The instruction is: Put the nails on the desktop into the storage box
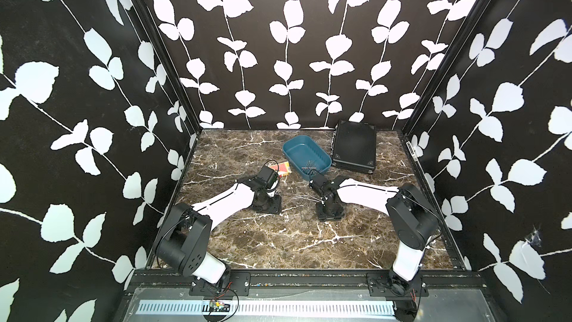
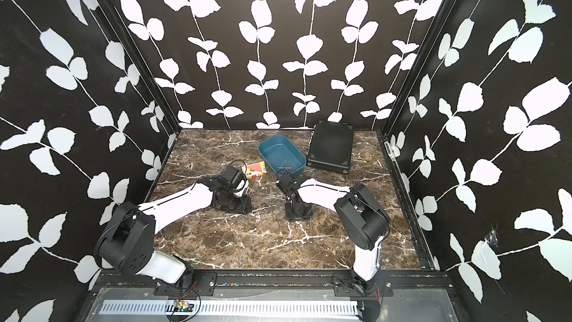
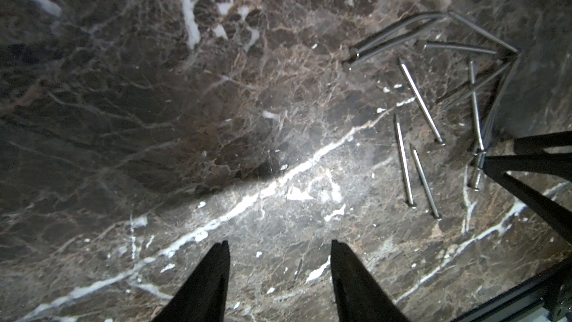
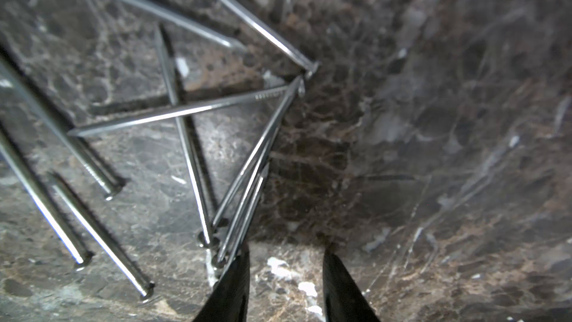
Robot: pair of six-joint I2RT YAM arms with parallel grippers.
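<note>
Several loose silver nails lie on the brown marbled desktop, some crossing or bunched together. In the left wrist view these nails are at the upper right, away from my left gripper, which is open over bare marble. My right gripper is open low over the desk; a narrow bundle of nails reaches its left finger, and only marble shows between the tips. The teal storage box stands behind the right gripper; thin crossed dark shapes show at its near end, too small to identify.
A black case lies right of the box. Close to the box's left side is a small red and yellow packet, near the left arm. Both arms' grippers are close together mid-desk; the front and left desktop are clear.
</note>
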